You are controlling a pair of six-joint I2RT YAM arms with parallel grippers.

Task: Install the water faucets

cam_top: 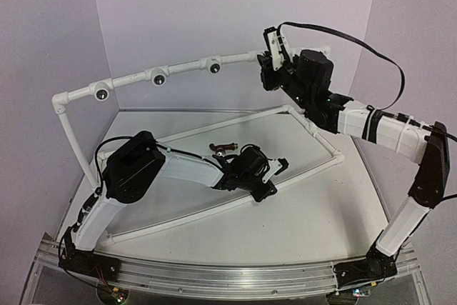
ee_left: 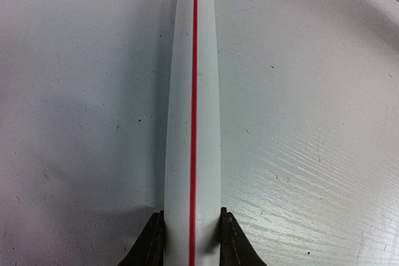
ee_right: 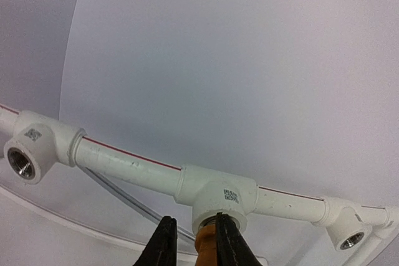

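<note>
A brass-orange faucet [ee_right: 206, 244] meets the threaded mouth of a white tee [ee_right: 219, 200] in the right wrist view; how deep it sits is hidden. The fingers of my right gripper stand apart around it, with a gap at the left finger and the right one close against the brass. From above, this gripper [cam_top: 270, 62] covers the faucet at the rail's right end. Both fingers of my left gripper press on the sides of a white, red-striped pipe [ee_left: 206, 123], the frame's front bar. A second brown faucet [cam_top: 225, 148] lies inside the frame.
Along the raised rail, several tees show empty mouths, such as the leftmost tee [cam_top: 101, 93]. My left forearm [cam_top: 189, 169] crosses the lower frame. The board's front right [cam_top: 321, 219] is clear.
</note>
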